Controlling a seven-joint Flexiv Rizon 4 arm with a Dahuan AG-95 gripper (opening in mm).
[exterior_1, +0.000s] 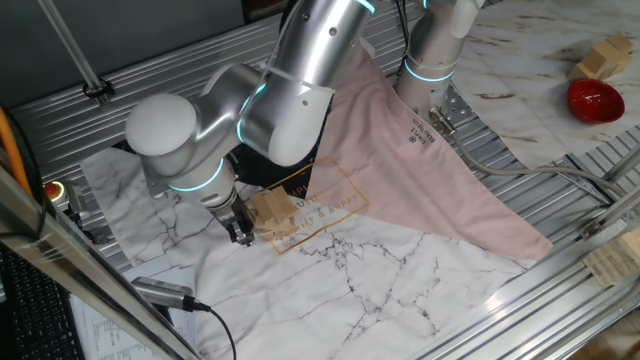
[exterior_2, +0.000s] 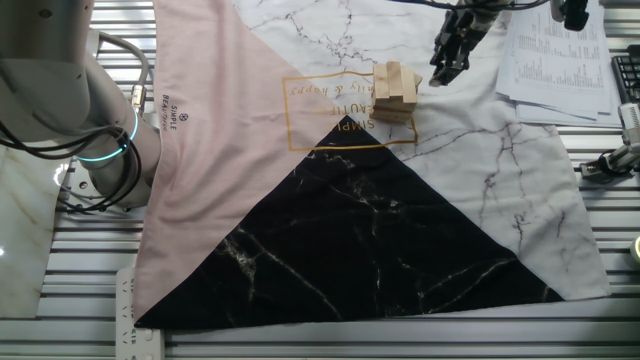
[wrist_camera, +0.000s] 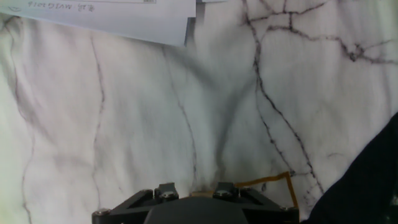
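Note:
Light wooden blocks (exterior_1: 272, 213) stand together on the cloth, over its gold-printed frame. The same wooden blocks (exterior_2: 395, 88) show in exterior view 2 as a small stack with an angled top. My gripper (exterior_1: 243, 238) hangs pointing down close beside them, on the left in exterior view 1. In exterior view 2 the gripper (exterior_2: 449, 76) is to the right of the stack, with a narrow gap between. The wrist view shows the gripper with its fingertips apart and nothing held; a tan sliver between them is too small to identify.
The cloth (exterior_2: 480, 210) is pink, black and white marble, mostly bare. Papers (exterior_2: 550, 60) lie past its edge. A red bowl (exterior_1: 595, 102) and more wooden blocks (exterior_1: 602, 60) stand on a separate marbled surface. A black cable (exterior_1: 222, 325) crosses the cloth's near corner.

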